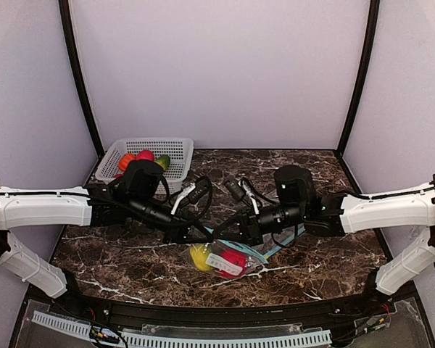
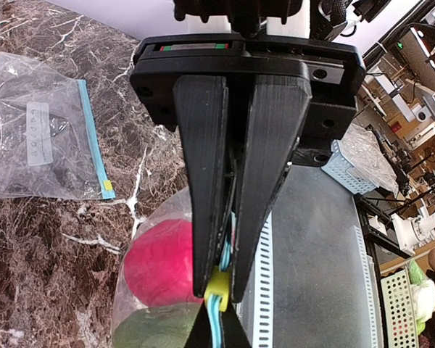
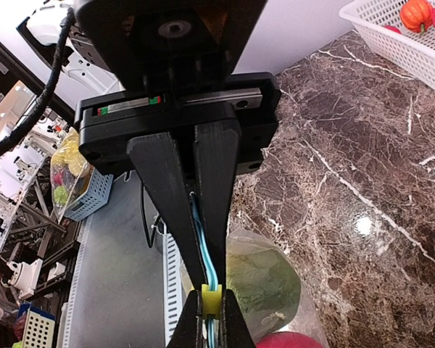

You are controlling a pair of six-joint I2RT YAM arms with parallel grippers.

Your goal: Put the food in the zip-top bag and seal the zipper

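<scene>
The zip bag [image 1: 225,261] holds yellow and red food at the table's front middle; the left wrist view shows red food [image 2: 159,261] and greenish food [image 2: 156,330] inside. Both grippers meet tip to tip at its blue zipper. My left gripper [image 1: 206,235] is shut, with the thin blue strip [image 2: 214,319] running between its fingertips by the yellow slider [image 2: 219,286]. My right gripper [image 1: 228,233] is shut on the zipper, the yellow slider [image 3: 211,301] at its fingertips in the right wrist view. Which fingertips grip the slider itself is hard to tell.
A white basket [image 1: 177,145] of food stands at the back left. Another empty bag [image 2: 40,134] with a blue zipper lies flat, seen in the left wrist view. The table's front edge runs close below the filled bag.
</scene>
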